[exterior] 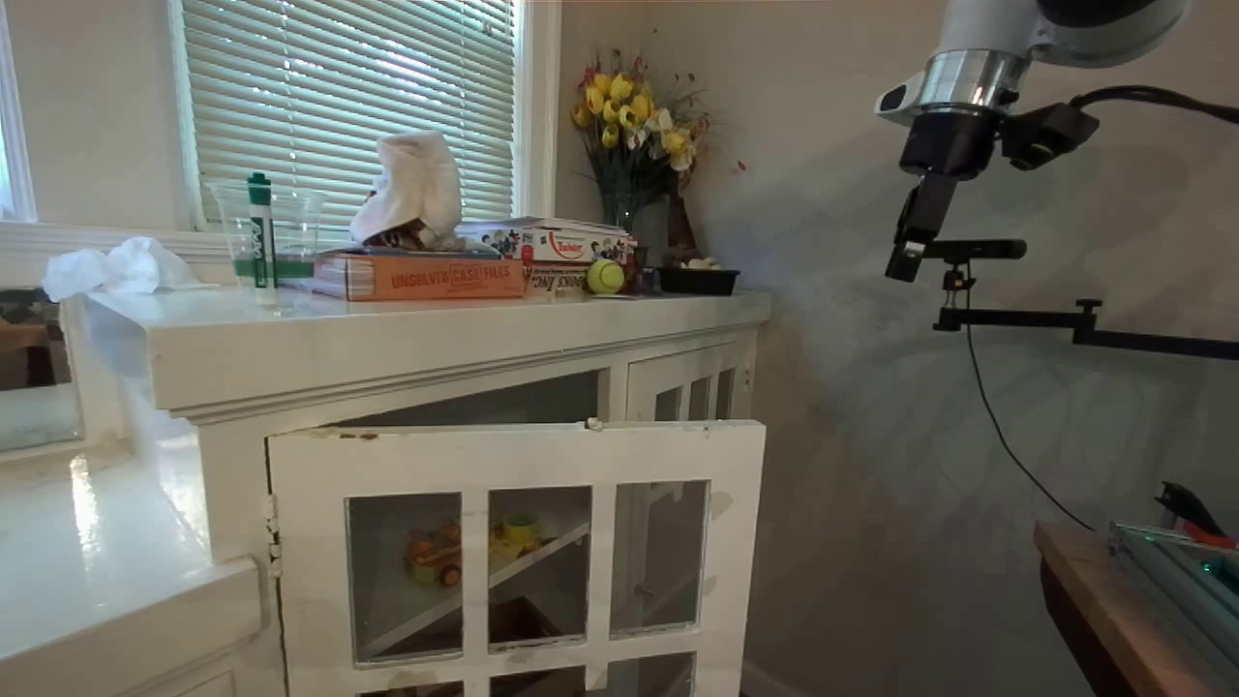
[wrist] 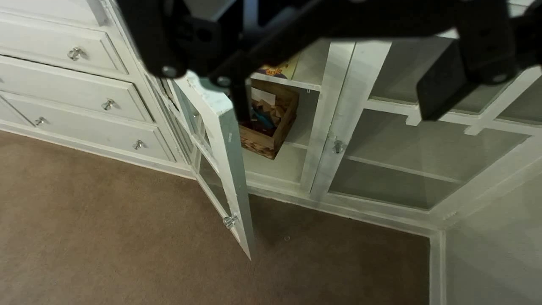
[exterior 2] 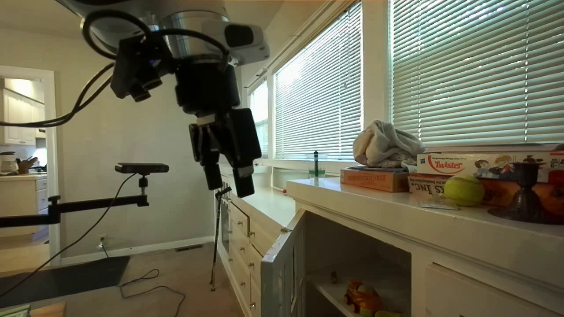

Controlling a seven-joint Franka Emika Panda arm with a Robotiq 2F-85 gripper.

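High in the air, well clear of the cabinet, hangs my black gripper (exterior 2: 228, 185). It stands open; in the wrist view its fingers (wrist: 444, 84) are wide apart, with nothing between them. Below, a white cabinet door (exterior: 523, 457) with glass panes is swung outward. Its clear knob (wrist: 230, 221) shows in the wrist view. Inside the cabinet are an orange toy (exterior 2: 363, 296) on a shelf and a wooden box (wrist: 259, 146) with small items in it. The neighbouring glass door (wrist: 320, 175) is closed.
On the countertop (exterior: 465, 331) stand an orange game box (exterior: 424, 279), a Twister box (exterior 2: 447, 164), a tennis ball (exterior 2: 464, 190), a pale cloth (exterior 2: 386, 142) and a green marker (exterior: 260, 232). A camera arm (exterior: 1028, 319) reaches in from the right. Open floor lies before the door.
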